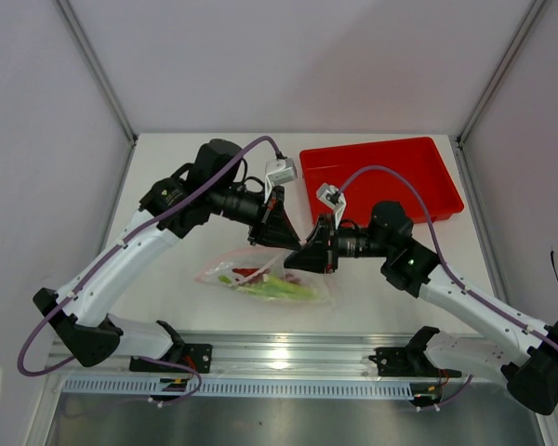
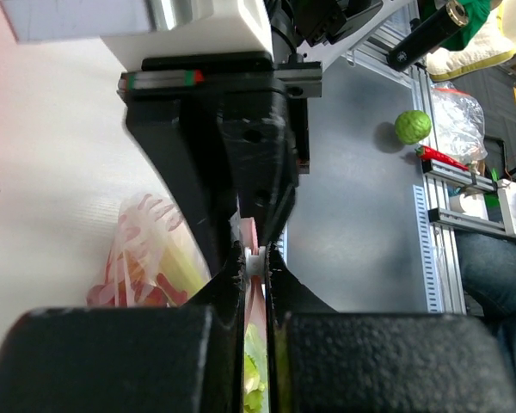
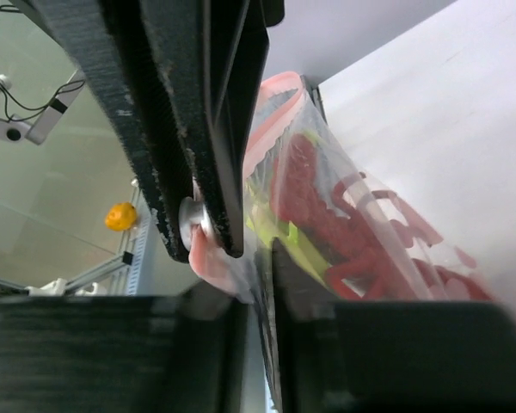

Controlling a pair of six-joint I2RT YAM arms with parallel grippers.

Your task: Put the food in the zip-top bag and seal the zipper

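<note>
The zip top bag (image 1: 260,288) lies on the table holding red and green food, with a pink zipper edge; in the right wrist view the food (image 3: 327,215) shows through clear plastic. My left gripper is shut on the bag's zipper strip, close behind my right gripper (image 1: 307,255), which sits at the same end of the zipper. In the right wrist view its fingers are dark and blurred at the bottom, against the bag's edge; I cannot tell whether anything is held between them. The zipper's end is partly hidden by both grippers.
A red bin (image 1: 381,158) stands at the back right of the white table. The table is clear left of the bag. Both arms crowd closely over the bag's right end.
</note>
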